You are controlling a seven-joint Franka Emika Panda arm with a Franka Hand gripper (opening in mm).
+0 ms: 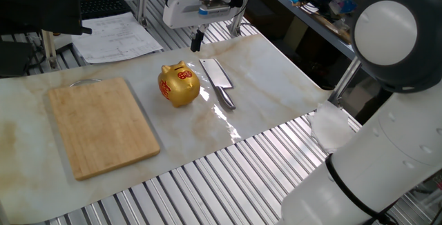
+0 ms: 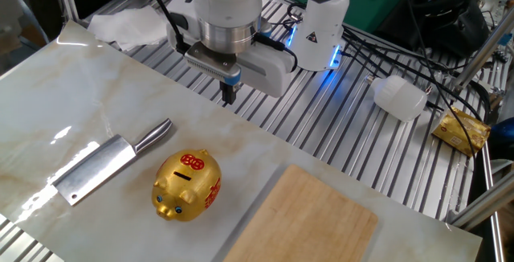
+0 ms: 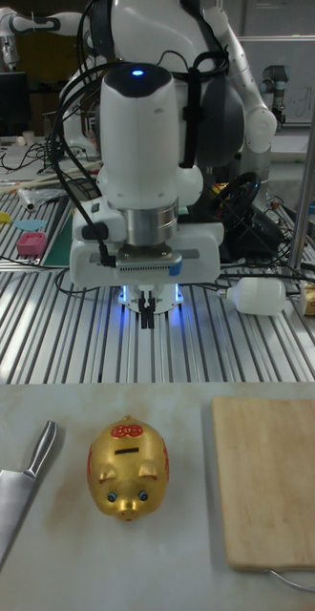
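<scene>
My gripper (image 3: 147,323) hangs in the air with its dark fingers together, nothing visible between them. In exterior view 2 the gripper (image 2: 228,99) is well apart from the objects on the mat. A gold piggy bank (image 1: 179,85) with red markings and a slot on top stands upright on the marbled mat. Beside it lies a cleaver (image 2: 104,163) with a metal handle, flat on the mat. On the piggy bank's other side rests a wooden cutting board (image 1: 103,127), its top bare in exterior view 1.
The marbled mat (image 1: 276,80) has clear room beyond the cleaver. Bare slatted metal table (image 1: 207,190) borders it. A white bulb-shaped object (image 2: 399,97) and a gold packet (image 2: 460,131) lie near the arm's base. Papers (image 1: 114,38) lie behind the board.
</scene>
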